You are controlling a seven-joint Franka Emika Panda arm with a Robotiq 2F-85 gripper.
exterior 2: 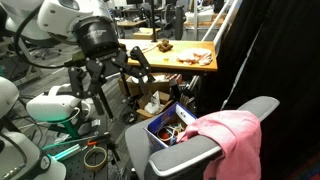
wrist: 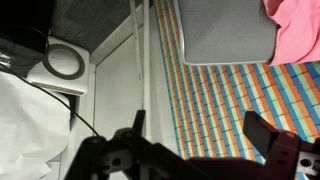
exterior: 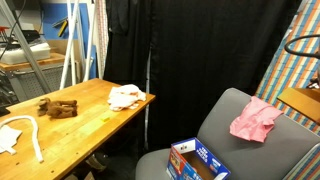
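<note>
In the wrist view my gripper is open, its two black fingers wide apart over a striped multicoloured cloth (wrist: 205, 95), with nothing between them. A pink cloth (exterior: 255, 119) drapes over the backrest of the grey chair (exterior: 218, 118); its edge also shows at the upper right of the wrist view. On the chair's seat stands a blue and red box (exterior: 197, 160), open at the top, holding small items that are hard to make out. A brown plush toy (exterior: 57, 108) and a pale pink cloth (exterior: 126, 97) lie on the wooden table.
A white curved tube (exterior: 29, 132) lies near the front of the wooden table (exterior: 92, 115). Black curtain (exterior: 200, 60) hangs behind the chair. A white panel (wrist: 118, 85) and a white round-faced device (wrist: 62, 65) are at the left of the wrist view.
</note>
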